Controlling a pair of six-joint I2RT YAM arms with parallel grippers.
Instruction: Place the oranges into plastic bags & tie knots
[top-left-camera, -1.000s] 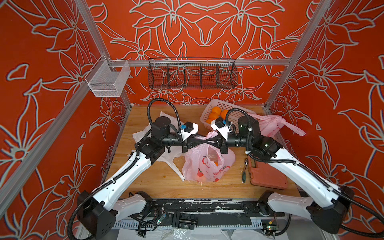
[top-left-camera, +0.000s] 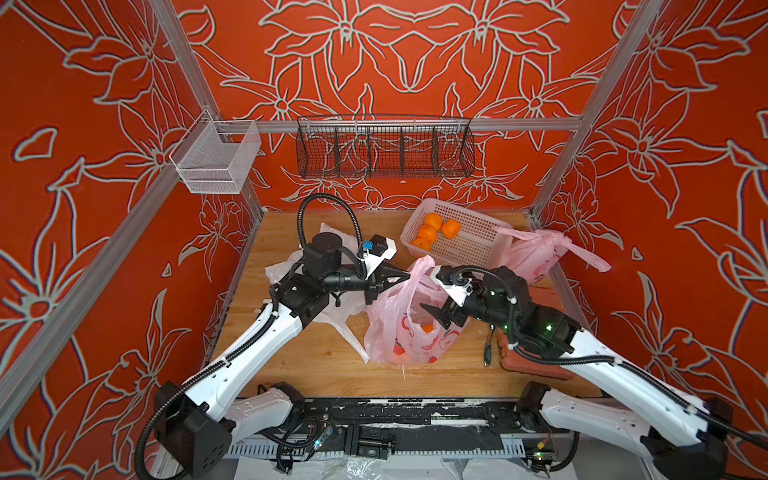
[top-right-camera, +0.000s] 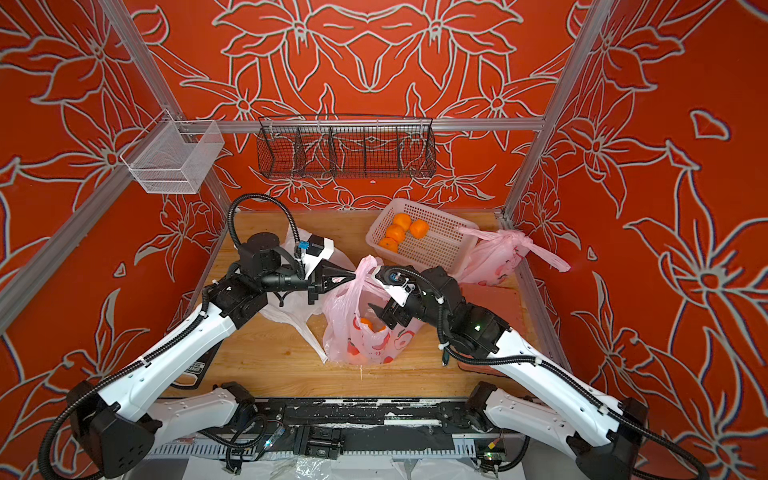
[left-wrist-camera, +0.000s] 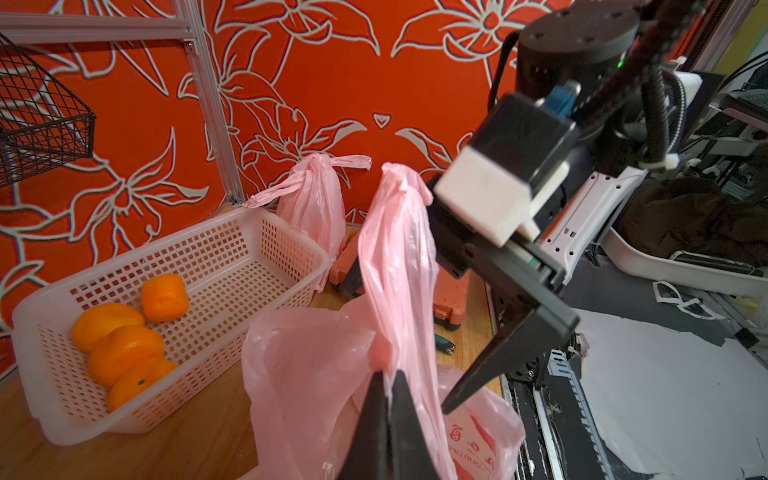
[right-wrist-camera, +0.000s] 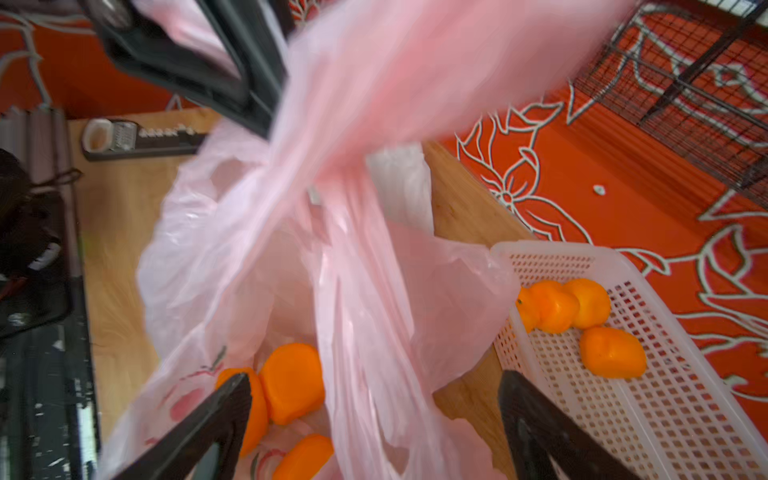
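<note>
A pink plastic bag (top-left-camera: 392, 332) stands on the table with several oranges (right-wrist-camera: 293, 382) inside. My left gripper is shut on gathered pink plastic near the bag's top, and a twisted strip of it rises above the fingertips. On the bag's other side, my right gripper is open; its fingers (right-wrist-camera: 200, 428) stand on either side of a hanging fold of the bag without closing on it. The white-pink basket (top-left-camera: 488, 232) at the back holds several more oranges (top-left-camera: 450, 229). A second pink bag (top-left-camera: 536, 254), gathered at its top, stands right of the basket.
Crumpled whitish bags (top-left-camera: 340, 316) lie under the left arm. A red-orange case (top-left-camera: 524, 364) and a green-handled tool (top-left-camera: 487, 353) are at the right, close to the right arm. Wire baskets (top-left-camera: 384, 152) hang on the back rail. Bare wood shows at the front left.
The right gripper has drawn back from the left gripper's fingertips and is now tilted downward over the bag's mouth. The left arm holds almost still, with the bag's top standing up higher.
</note>
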